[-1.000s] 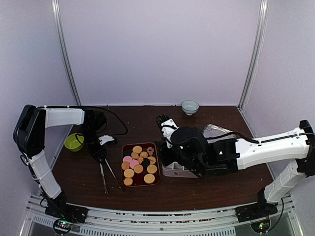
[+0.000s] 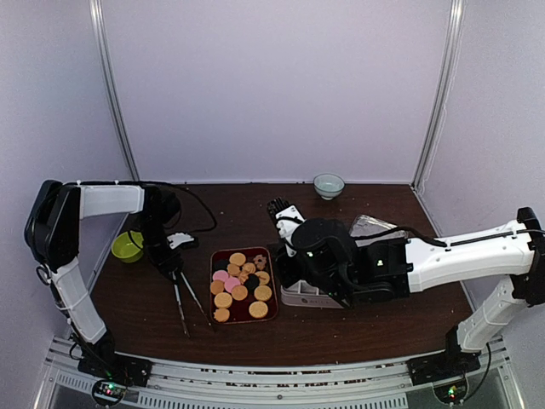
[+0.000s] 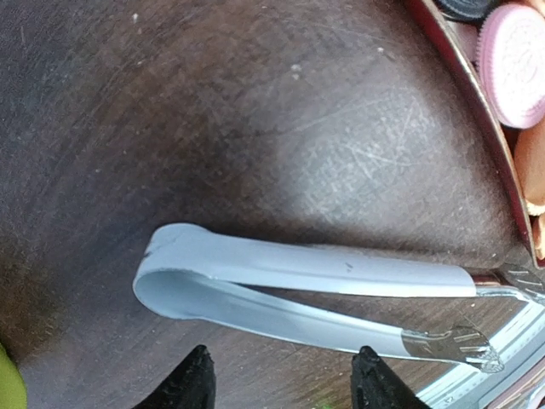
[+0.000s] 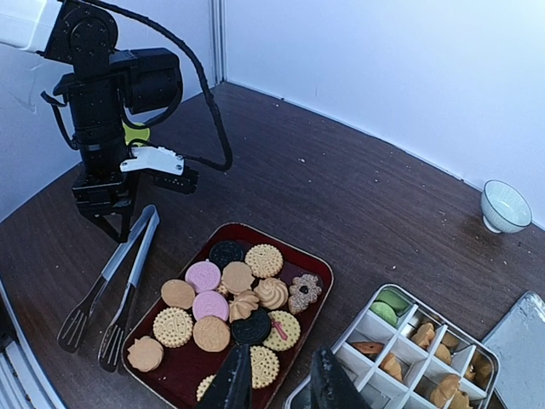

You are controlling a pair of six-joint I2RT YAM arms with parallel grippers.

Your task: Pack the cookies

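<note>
Steel tongs with white handles lie on the dark table left of the red cookie tray. My left gripper is just over the tongs' bend, fingers apart with nothing between them. The tray holds several cookies: tan, pink, black and flower-shaped. Right of it stands a compartment box with some cookies in it. My right gripper hangs above the gap between tray and box; whether anything is between its fingers is unclear.
A green bowl sits at the far left, a pale bowl at the back. A silver lid lies right of the box. The back middle of the table is clear.
The right arm is nearly still.
</note>
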